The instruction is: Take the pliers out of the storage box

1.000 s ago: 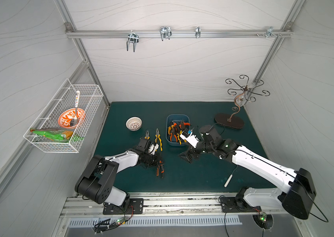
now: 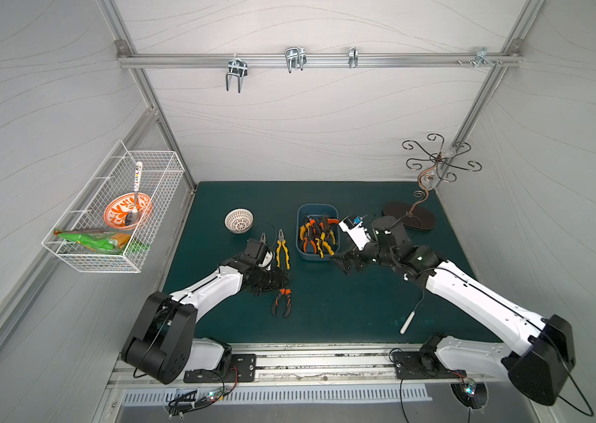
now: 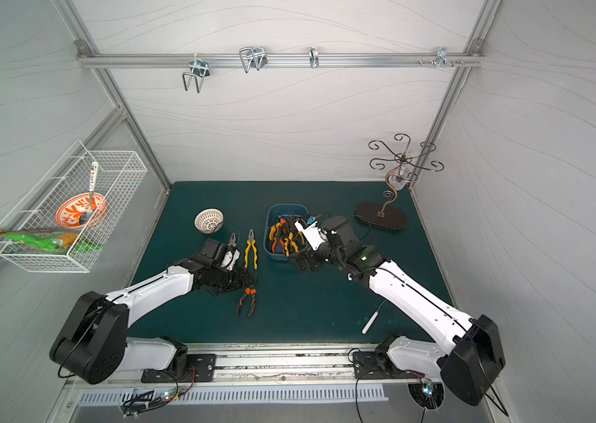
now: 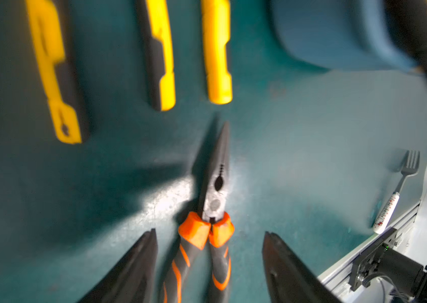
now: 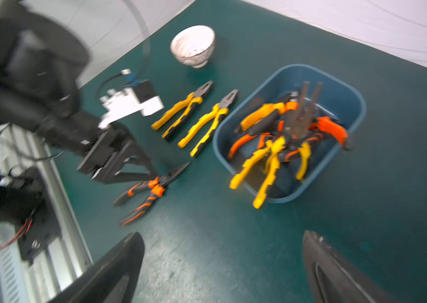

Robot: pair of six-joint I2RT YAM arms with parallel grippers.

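Orange-and-black long-nose pliers (image 4: 214,222) lie on the green table, handles spread. My left gripper is just above them, its fingers (image 4: 131,262) wide apart on either side of the handles without gripping them. Two yellow-and-black pliers (image 5: 183,108) (image 5: 208,123) rest side by side between the left arm and the box. The blue storage box (image 5: 357,118) holds several pliers with yellow and orange handles, one yellow-handled pair (image 5: 269,169) leaning over its near wall. Near the box hangs my right gripper, open and empty.
A small white bowl (image 2: 238,220) stands behind the pliers. A white-handled fork (image 2: 407,321) lies at the front right, and a metal stand (image 2: 410,215) is at the back right. The front middle of the table is clear.
My left gripper has drawn back left from the orange-and-black pliers, whose handles now stand further spread. My right arm has shifted right and a little toward the box.
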